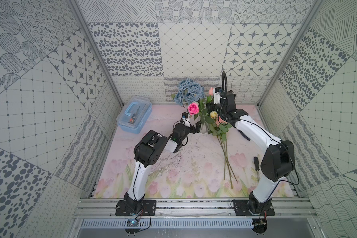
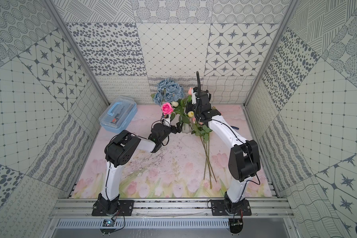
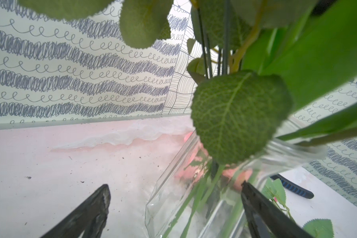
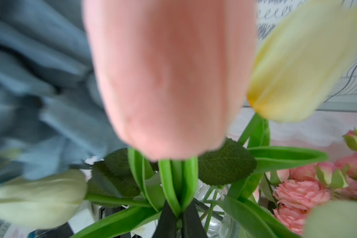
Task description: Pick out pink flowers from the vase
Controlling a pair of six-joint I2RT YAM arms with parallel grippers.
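Note:
The glass vase [image 3: 166,198], holding tulips, a pink rose [image 1: 193,108] and blue flowers [image 1: 189,92], stands at the back center. In the right wrist view a pale pink tulip [image 4: 168,75] fills the middle, my right gripper shut on its green stem below the head. A yellow tulip [image 4: 301,63] and white tulip [image 4: 35,198] flank it. My left gripper is open, its fingers either side of the vase's lower part.
A blue lidded box [image 1: 132,119] is at the back left. Cut flowers with long stems [image 1: 226,158] lie right of the vase. A dark-handled tool [image 1: 256,164] lies further right. The front middle is fairly clear.

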